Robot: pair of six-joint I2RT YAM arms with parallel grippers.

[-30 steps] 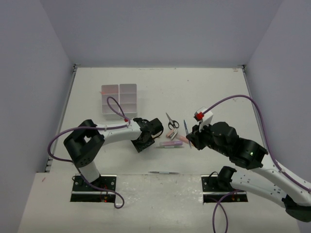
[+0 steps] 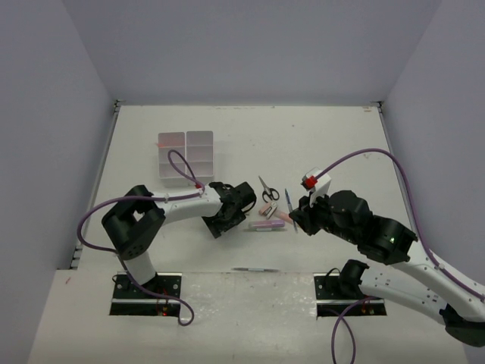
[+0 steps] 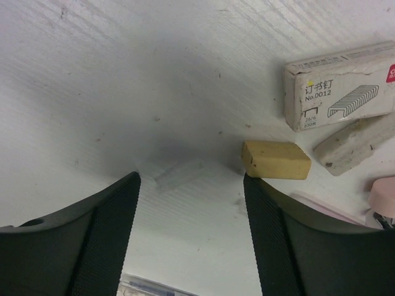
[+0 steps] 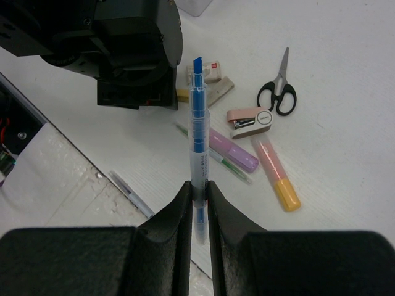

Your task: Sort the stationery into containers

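Observation:
My right gripper is shut on a blue-and-clear pen, which stands upright in the right wrist view. In the left wrist view, my left gripper is open close over the table, with only pale surface and a faint mark between its fingers. A yellow block lies right at the tip of the right-hand finger; whether they touch I cannot tell. Beyond it lie a staple box and a worn eraser. The compartmented grey containers stand at the back left, a reddish item in one.
Scissors, a pink stapler, a purple tube, a green pen and a pink-orange marker lie close together. Another pen rests near the front edge. The back right of the table is clear.
The left arm's wrist has shifted very slightly toward the back of the table. The right gripper and its pen have shifted slightly to the left.

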